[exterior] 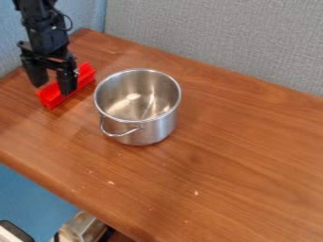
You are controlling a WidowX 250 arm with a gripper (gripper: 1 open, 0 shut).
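My black gripper (51, 71) hangs at the upper left, open, with its fingers down over a red block (78, 78) that lies lengthwise on the wooden table. The gripper partly hides the block's far left side; whether the fingers touch it is unclear. A steel pot (139, 123) with a wire handle stands just right of the block.
The wooden table (228, 180) is clear to the right and front of the pot. A grey padded wall (228, 38) runs along the back. A metal fixture (82, 230) sits below the table's near left edge.
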